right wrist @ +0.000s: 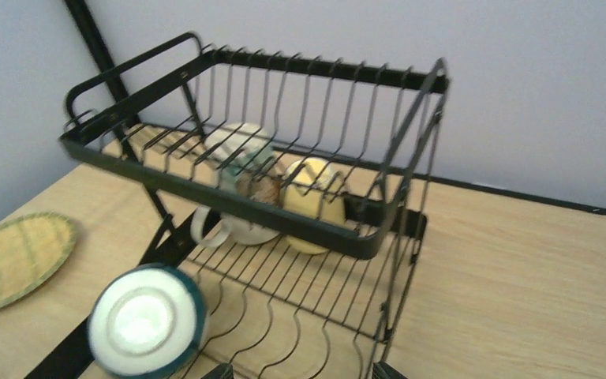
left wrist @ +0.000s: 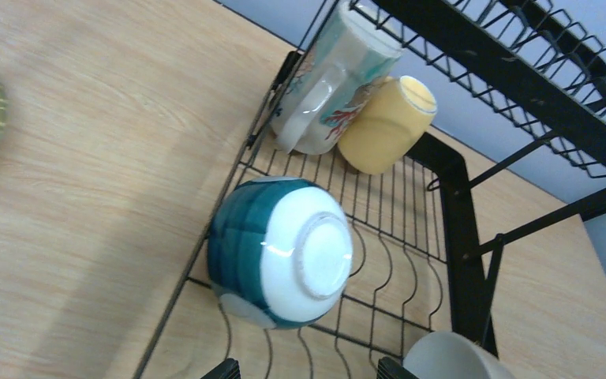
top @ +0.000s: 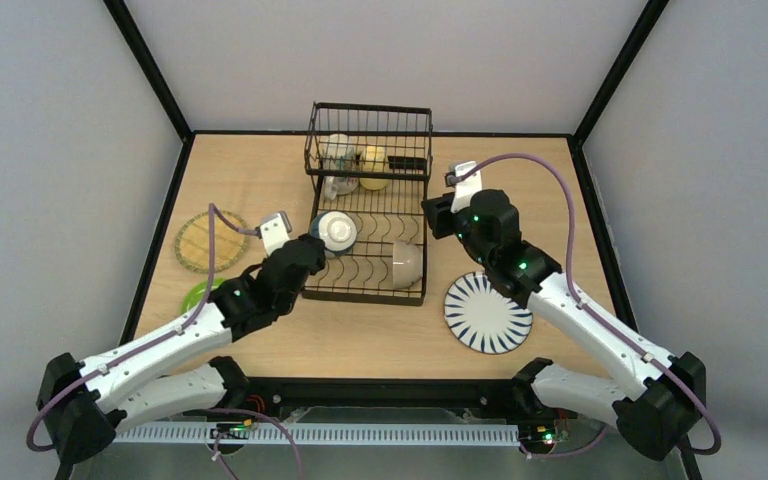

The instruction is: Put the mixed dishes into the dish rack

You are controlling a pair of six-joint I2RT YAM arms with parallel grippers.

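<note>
A black two-tier dish rack (top: 365, 298) stands mid-table. Tipped on its lower tier is a teal-and-white bowl (left wrist: 308, 245), base facing outward. A white bowl lies on its side at the lower right of the rack. Under the upper basket are a patterned mug (left wrist: 335, 79) and a yellow cup (left wrist: 388, 125). My left gripper is open beside the rack's left side, nothing between its fingers. Likewise open and empty, my right gripper hovers just right of the rack.
A yellow woven-patterned plate (top: 192, 243) lies at the left, with a green plate (top: 196, 296) partly hidden under my left arm. On the right is a blue-striped white plate (top: 488, 313), its edge near my right arm. The table's back right is bare.
</note>
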